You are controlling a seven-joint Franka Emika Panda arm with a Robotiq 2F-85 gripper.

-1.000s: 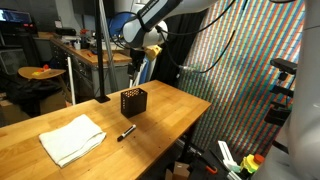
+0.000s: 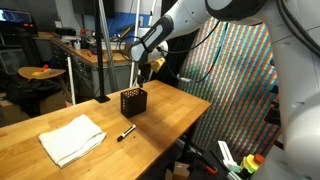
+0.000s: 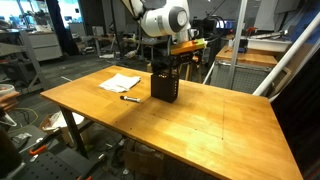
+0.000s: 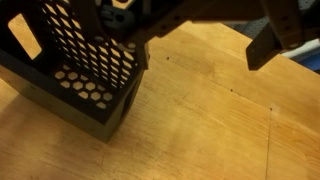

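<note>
A black box with perforated walls (image 2: 133,103) stands upright on the wooden table, its open top facing up. In the wrist view the box (image 4: 105,122) fills the left side, and its inside looks empty. My gripper is open, its fingers wide apart with only bare table seen between them. One finger appears over the box's near rim, the other off to its right; contact cannot be told. From outside, the gripper (image 2: 147,76) hangs above and just behind the box. A dark marker (image 2: 126,132) lies in front of the box, with a white cloth (image 2: 72,140) to its left.
Bare tabletop (image 3: 225,125) spreads widely on one side of the box. A metal post (image 3: 237,30) rises behind the table. A multicoloured striped curtain or wall is beside the table's right edge in the first exterior view.
In the first exterior view my arm and gripper have shifted to the right and a little lower, near the box. The box, marker and cloth have stayed put.
</note>
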